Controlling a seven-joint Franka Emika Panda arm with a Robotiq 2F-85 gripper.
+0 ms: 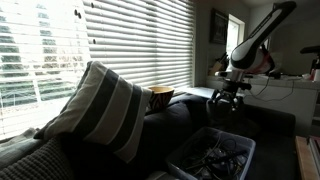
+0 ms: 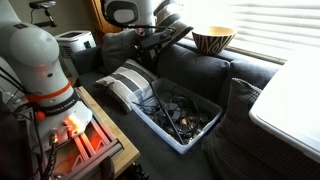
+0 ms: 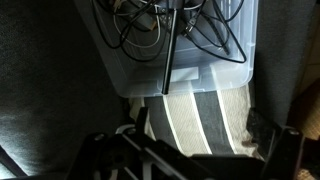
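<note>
A clear plastic bin [image 2: 183, 148] full of dark cables [image 3: 212, 22] sits on the dark couch. A long black rod [image 3: 172, 50] lies over the cables, its end reaching the bin's near wall in the wrist view. My gripper stands open, its two dark fingers wide apart at the bottom of that view, with nothing seen between them. It hangs above the couch, away from the bin's contents. Under it the striped grey and white pillow [image 3: 212, 118] shows beside the bin. In exterior view 2 the gripper [image 2: 152, 42] is over the couch, behind the bin.
A patterned bowl [image 2: 212, 39] rests on top of the couch back, near the window blinds [image 1: 140, 40]. A grey textured cushion [image 2: 238, 115] stands right of the bin. A wooden table edge [image 2: 124, 154] lies at the front left. Air above the bin is clear.
</note>
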